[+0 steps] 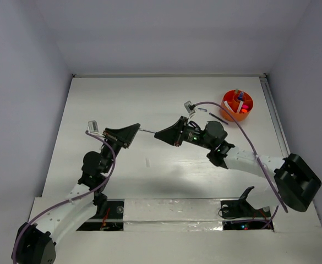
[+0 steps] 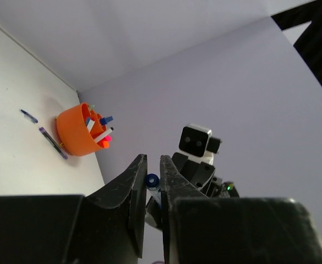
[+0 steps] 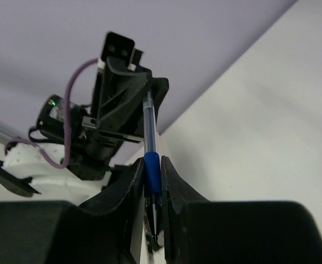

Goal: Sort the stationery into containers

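Note:
A slim pen (image 1: 147,131) with a blue section and clear barrel hangs level between my two grippers above the table's middle. My left gripper (image 1: 137,127) is shut on one end, my right gripper (image 1: 157,133) on the other; in the right wrist view the blue part (image 3: 152,173) sits between the right fingers. An orange container of pens and markers stands at the back right. Two loose pens lie beside it: a short one (image 2: 28,116) and a longer dark one (image 2: 53,142).
The white table (image 1: 111,93) is clear at the back left and middle. Grey walls enclose it at the back and sides. Both arms occupy the front left and right.

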